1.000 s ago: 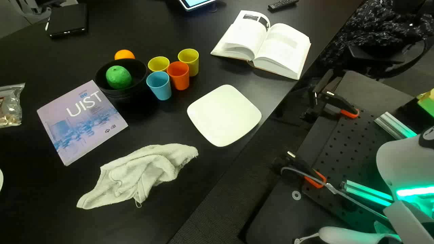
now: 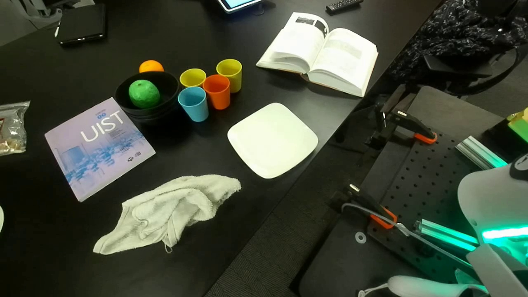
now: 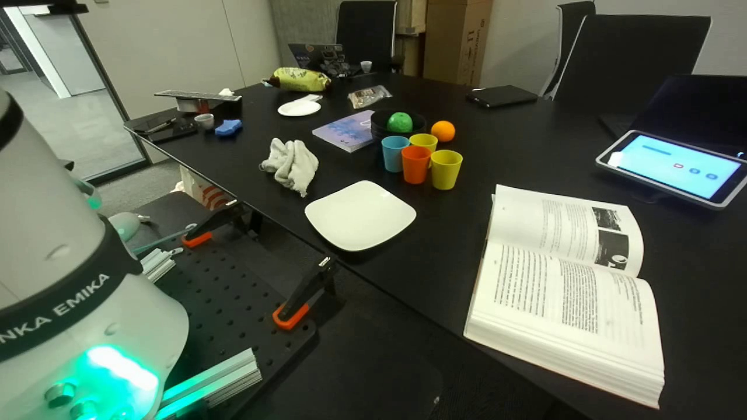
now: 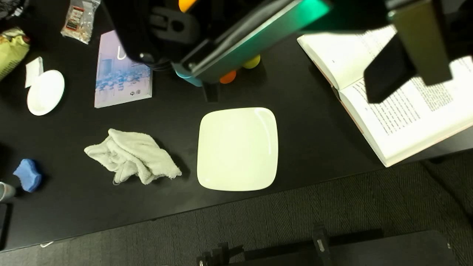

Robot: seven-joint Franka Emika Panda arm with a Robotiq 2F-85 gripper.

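In the wrist view my gripper is open, its two dark fingers (image 4: 384,73) wide apart with nothing held between them. It hangs above the table, and neither exterior view shows it. A square white plate (image 2: 272,140) lies bare near the table's edge. Beside it is a crumpled white towel (image 2: 173,210). A blue cup (image 2: 194,104), an orange cup (image 2: 218,92) and two yellow cups (image 2: 230,75) stand close together. Next to them, a black bowl (image 2: 169,92) holds a green fruit (image 2: 144,94), with an orange (image 3: 443,130) on the table behind it.
An open book (image 3: 571,290) lies near the table's edge, beyond the plate. The purple UIST book (image 2: 99,147) is by the bowl. Farther off are a blue sponge (image 4: 28,175), a white oval plate (image 4: 46,92) and a tablet (image 3: 673,168). Bare tabletop separates towel and plate.
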